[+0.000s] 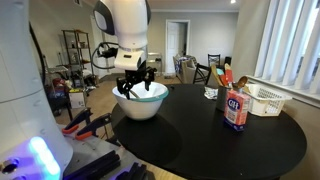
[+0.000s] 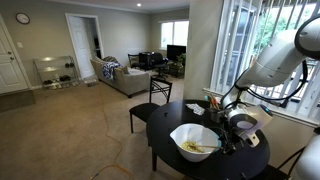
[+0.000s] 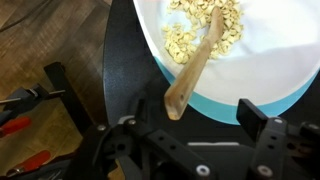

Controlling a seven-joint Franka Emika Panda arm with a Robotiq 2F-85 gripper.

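Note:
A white bowl with a pale blue band stands at the left of the black table. In the wrist view, pale flakes lie inside the bowl, and a wooden utensil leans in it with its handle reaching over the near rim. My gripper is open above that rim, one finger on each side of the handle's end. The handle lies across the gap, near the left finger; whether they touch I cannot tell. In exterior view 1 the gripper hangs over the bowl and hides part of it.
A red and blue carton stands right of the bowl on the table. Behind it are a white basket and a holder with several utensils. The table's middle is clear. Chairs stand beyond it.

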